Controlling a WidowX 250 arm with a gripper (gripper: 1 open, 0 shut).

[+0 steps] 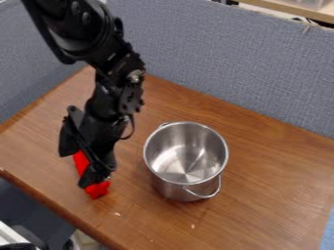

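My black gripper (85, 162) is lowered over a red object (96, 189) lying on the wooden table (261, 215) at the left. The red object shows below and between the fingers; whether they are closed on it is unclear. To the right stands an empty steel pot (186, 156) with a side handle at its front.
Grey padded panels (235, 59) border the back and left of the table. The table's front left edge runs close to the red object. Bare wood lies behind and to the right of the pot.
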